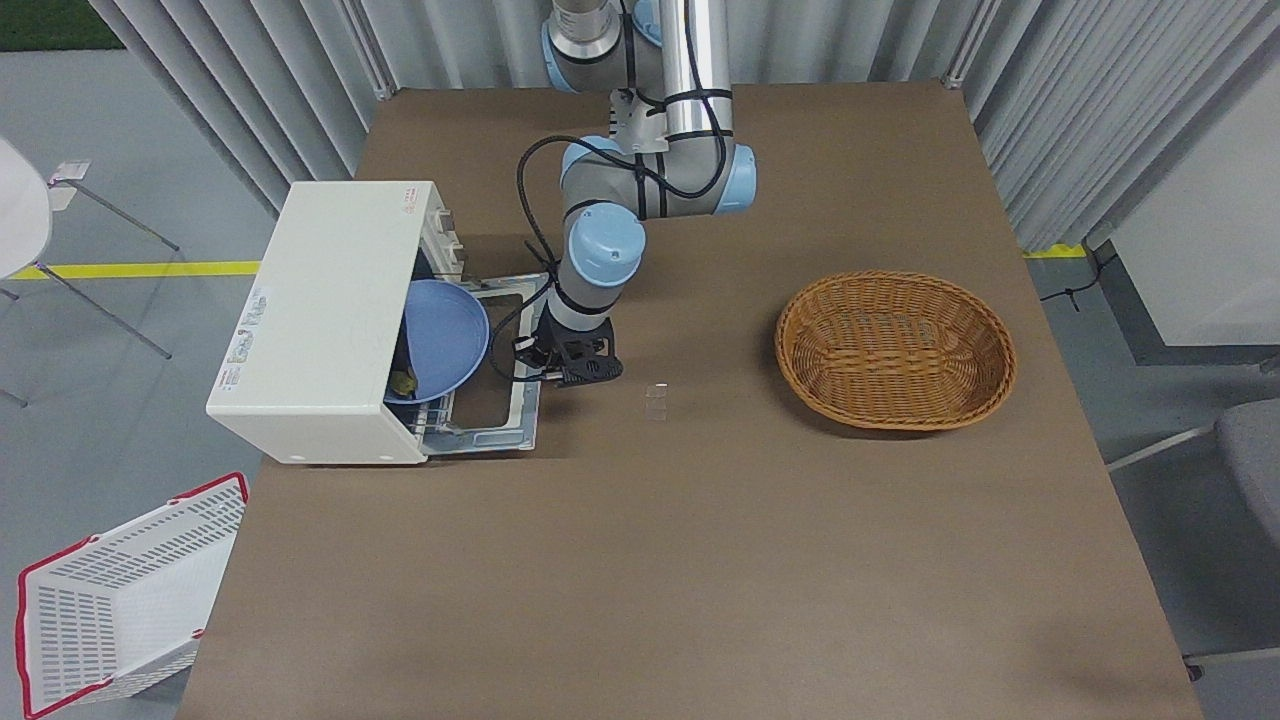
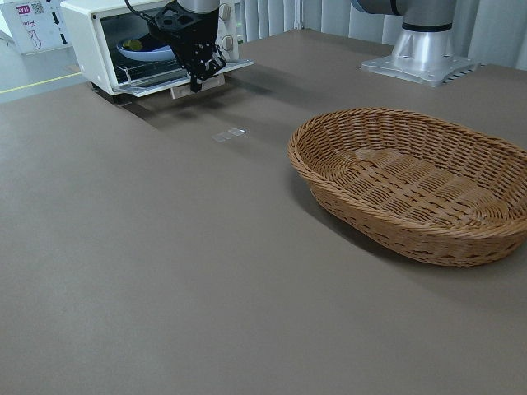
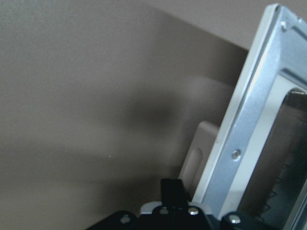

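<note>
The white toaster oven (image 1: 314,314) stands at the table's left, its door (image 1: 495,440) folded down flat. A blue plate (image 1: 438,336) with a small yellowish item sits in its opening, partly under the top. My gripper (image 2: 196,81) is at the door's outer edge, just outside it. In the wrist view the black gripper meets the metal door rim (image 3: 232,143) and the pale handle (image 3: 199,151) beside it. Whether the fingers are open or shut is unclear.
A wicker basket (image 1: 894,350) sits on the right of the brown table (image 1: 672,564). The middle and near table are clear, apart from small clear tape strips (image 1: 656,402). A white crate (image 1: 126,600) is on the floor at lower left.
</note>
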